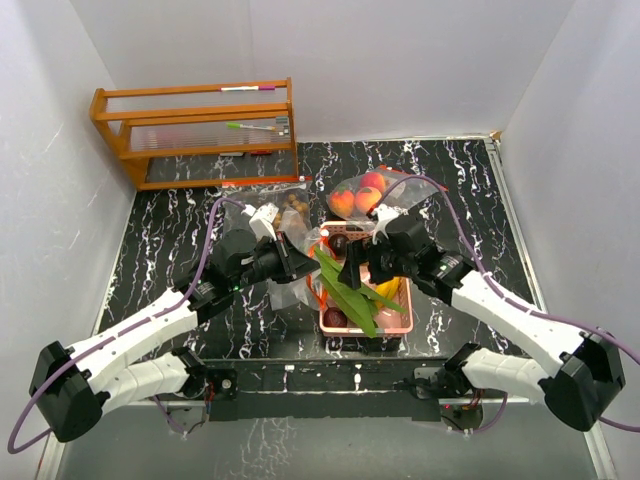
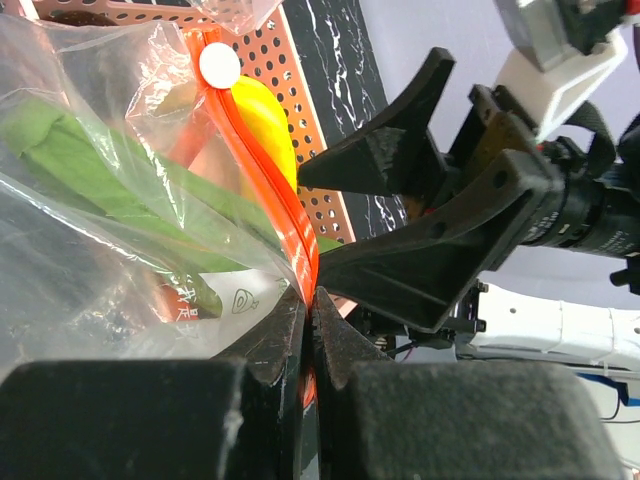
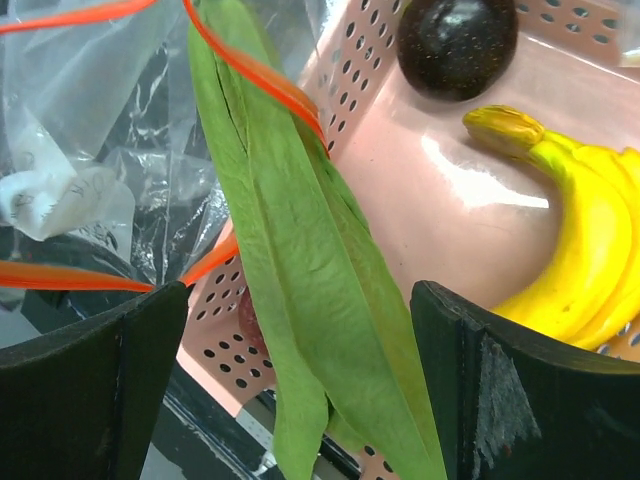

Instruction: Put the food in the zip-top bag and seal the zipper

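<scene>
My left gripper [image 1: 310, 268] is shut on the orange zipper edge [image 2: 276, 180] of a clear zip bag [image 2: 90, 280]. Long green leaves lie in the pink basket [image 1: 399, 325], partly behind the bag's film in the left wrist view. My right gripper [image 1: 352, 262] hangs open over the leaves, its two fingers either side of them in the right wrist view. Bananas [image 3: 575, 240] and a dark avocado [image 3: 455, 45] lie in the basket; another dark round fruit [image 1: 335, 317] is at its front.
A bag of peaches [image 1: 358, 195] lies behind the basket, and a bag of small brown items [image 1: 295, 205] at back left. A wooden rack [image 1: 200, 185] stands at the back left. The counter's left and right sides are clear.
</scene>
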